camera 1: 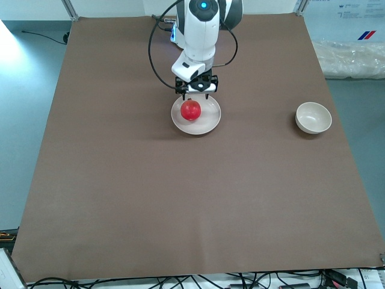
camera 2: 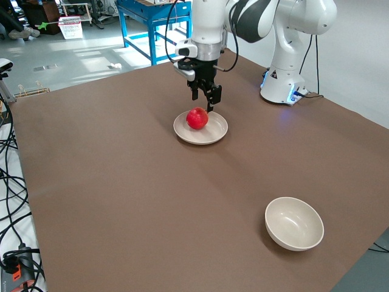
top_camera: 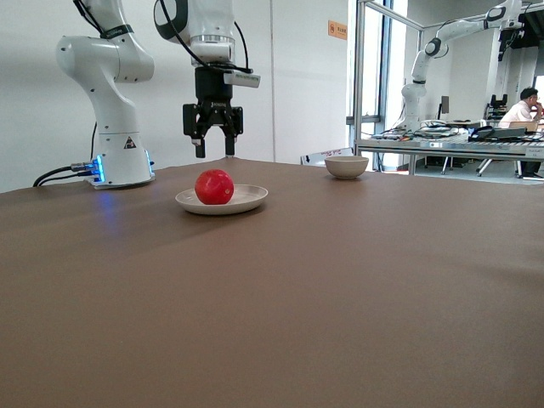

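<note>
A red apple-like fruit (camera 1: 190,110) rests on a white plate (camera 1: 206,120), also seen in the top view as the fruit (top_camera: 213,186) on its dish (top_camera: 250,199). My black gripper (top_camera: 215,146) hangs just above and slightly behind the fruit, fingers apart and pointing down, with nothing between them. In the right view the gripper (camera 2: 203,101) is over the plate's back edge, above the fruit (camera 2: 197,118). An empty white bowl (camera 1: 313,114) stands to the right of the plate in the left view, nearer the camera in the right view (camera 2: 294,224).
The brown table (camera 1: 192,198) is clear apart from plate, bowl and arm. Cables run along the table's edge in the left and right views. A second arm (top_camera: 425,76) stands on a separate bench in the background of the top view.
</note>
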